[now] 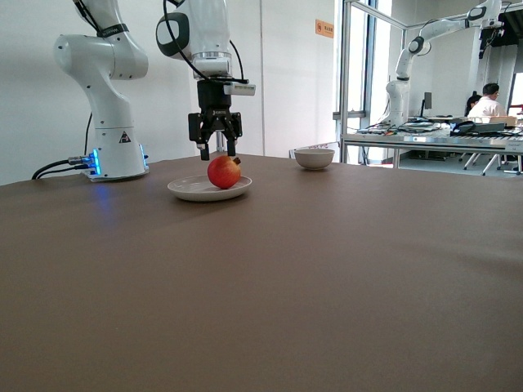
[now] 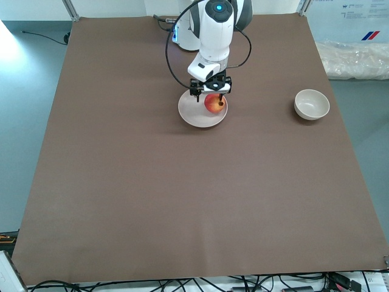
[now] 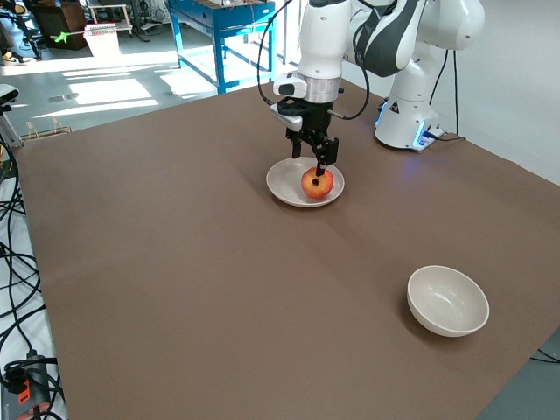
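A red-yellow round fruit, apple-like (image 2: pixel 214 104) (image 1: pixel 223 173) (image 3: pixel 317 185), rests on a pale round plate (image 2: pixel 192 114) (image 1: pixel 188 188) (image 3: pixel 287 182). My gripper (image 2: pixel 209 96) (image 1: pixel 216 145) (image 3: pixel 308 150) hangs just above the fruit, its black fingers spread apart, open, with nothing clearly between them; in the right view one fingertip reaches the fruit's top, and whether it touches I cannot tell. A white bowl (image 2: pixel 312 103) (image 1: pixel 314 158) (image 3: pixel 448 300) stands empty to one side of the plate.
The brown tabletop (image 2: pixel 194 194) is otherwise clear. The white arm base (image 3: pixel 402 118) and its cables stand at the back edge. More cables run along the table's outer edge.
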